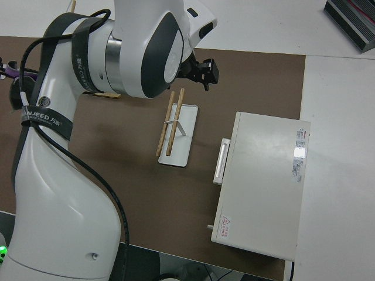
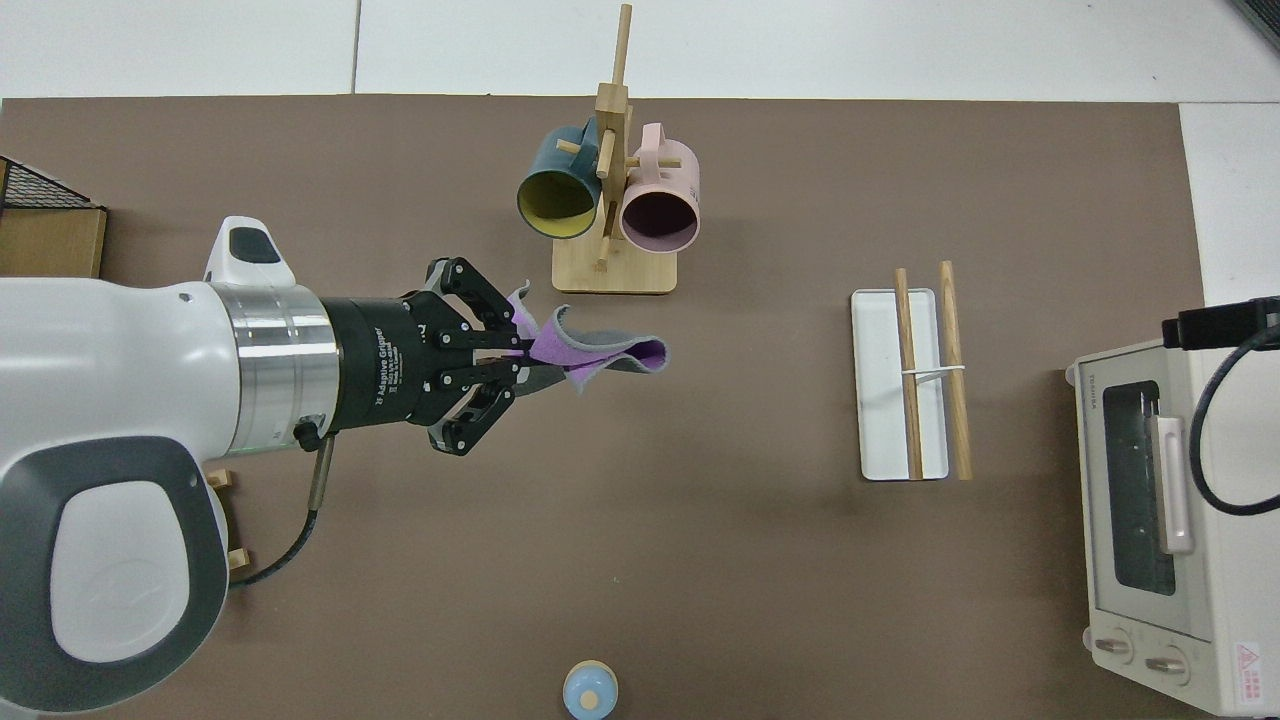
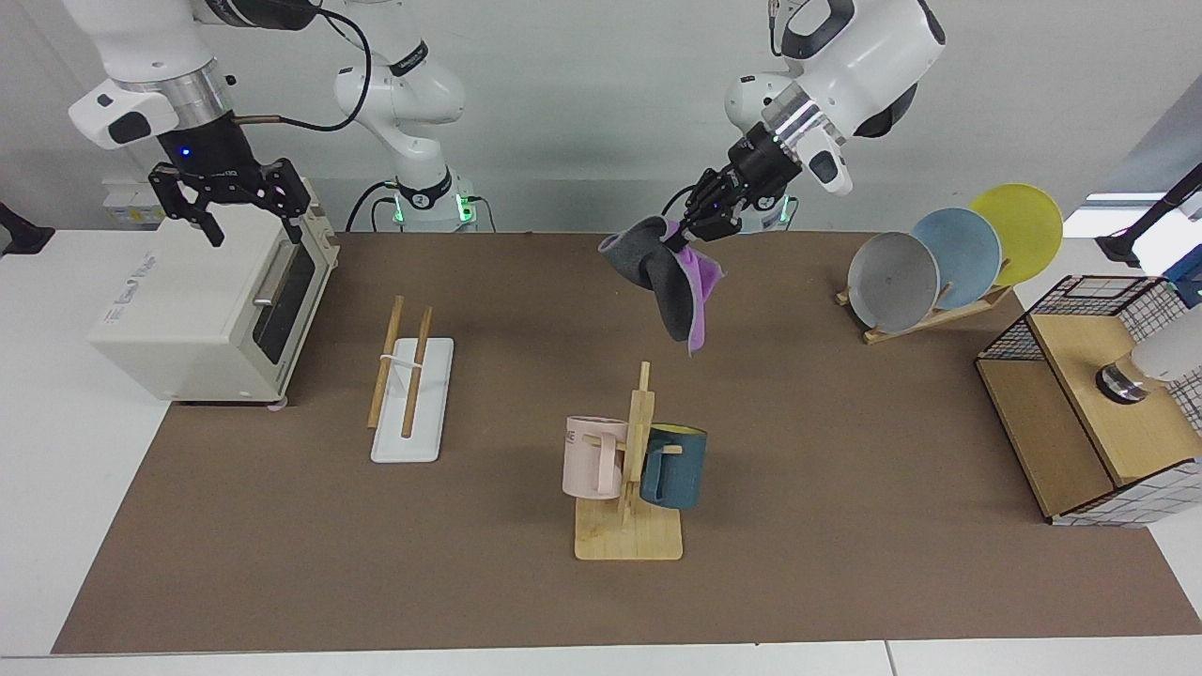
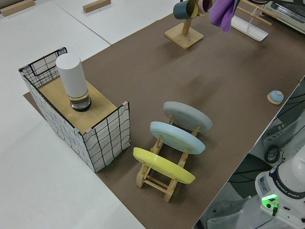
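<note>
A purple and grey cloth (image 2: 606, 350) hangs over the brown mat from the fingers of the left arm's gripper (image 3: 687, 229), at upper right in the left view, left-center in the top view; that gripper is shut on it. The right gripper (image 3: 248, 220) hangs above the white toaster oven (image 3: 192, 315), nothing seen in it; whether it is open is hard to tell. Which arm is left or right is judged from the top view's layout.
A mug tree with two mugs (image 3: 594, 456), a white stand with two wooden rods (image 2: 879, 396), a dish rack with three plates (image 4: 162, 164), a wire shelf (image 3: 1042, 428) and a small blue round object (image 2: 590, 690) surround a clear middle of the mat.
</note>
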